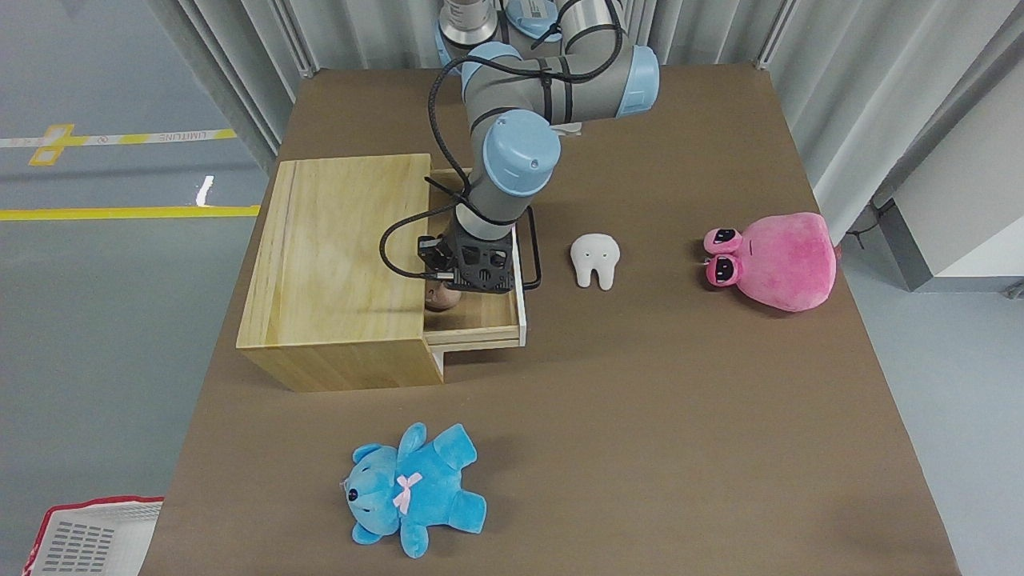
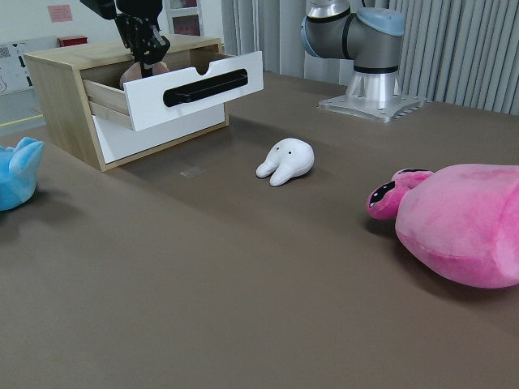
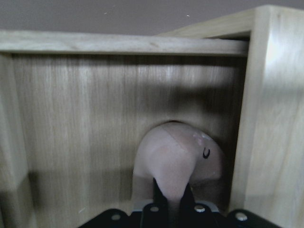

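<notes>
My black gripper reaches down into the open drawer (image 2: 146,109) of the wooden cabinet (image 1: 331,250). It is shut on a pale pink, round soft toy (image 3: 168,152) with a small embroidered mark, pinching a fold of it near the drawer's inner corner. In the front view the toy (image 1: 442,299) is mostly hidden under the gripper and sits low in the drawer.
A white tooth plush (image 1: 595,258) lies right of the drawer. A pink plush (image 1: 778,264) rests farther right, a blue bear (image 1: 422,490) in front. The base of my own arm (image 2: 369,65) stands at the back. The table between is clear.
</notes>
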